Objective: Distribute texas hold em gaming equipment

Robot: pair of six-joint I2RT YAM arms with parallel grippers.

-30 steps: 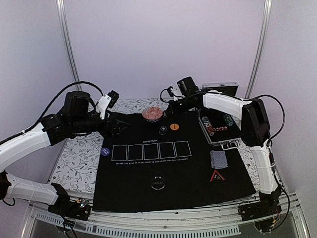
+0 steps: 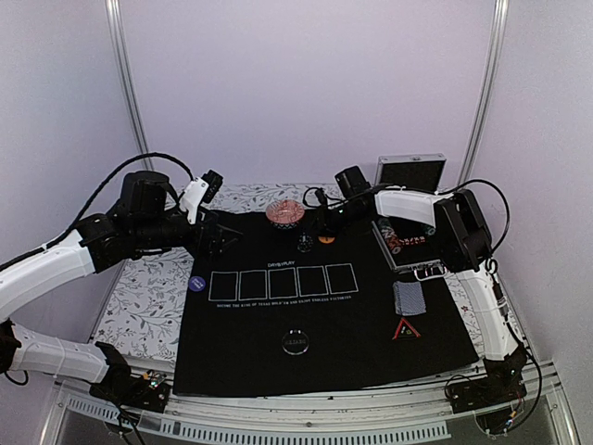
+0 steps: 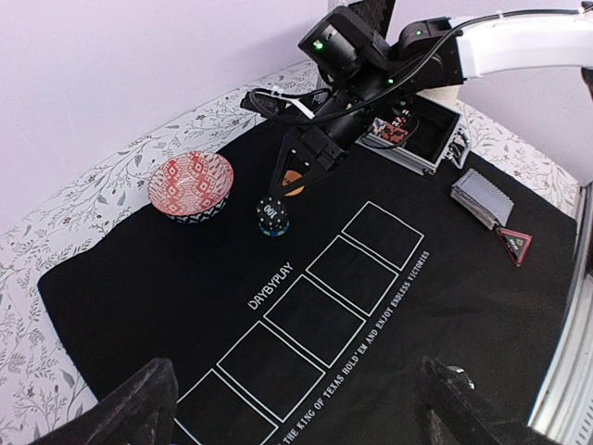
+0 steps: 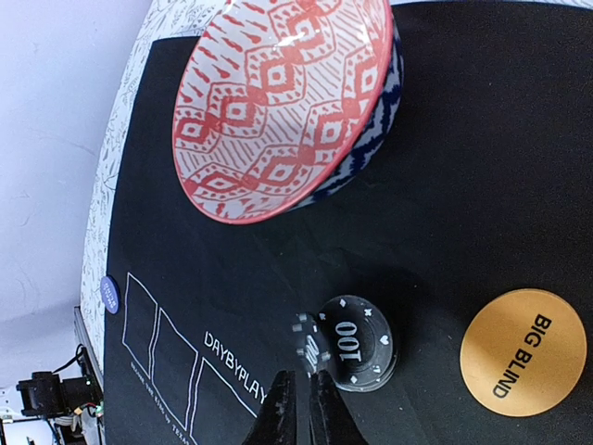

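Note:
My right gripper is shut, its tips low beside black 100 chips (image 4: 361, 348); a second chip looks tilted and blurred over the lower one, and whether the fingers touch it is unclear. An orange BIG BLIND button (image 4: 523, 352) lies to their right, a red patterned bowl (image 4: 278, 111) behind them. My left gripper stands open and empty above the mat's left part. The chip case (image 2: 389, 250) is open at back right. Blue cards (image 2: 409, 297) lie below it, near a red triangle marker (image 2: 405, 329).
The black mat (image 2: 241, 362) carries five printed card boxes. A blue button (image 2: 197, 284) lies at its left, a clear disc (image 2: 295, 341) at front centre. Much of the front of the mat is bare.
Since a second ago my right gripper has come down and slightly forward to the black chips beside the bowl. The left arm stays still.

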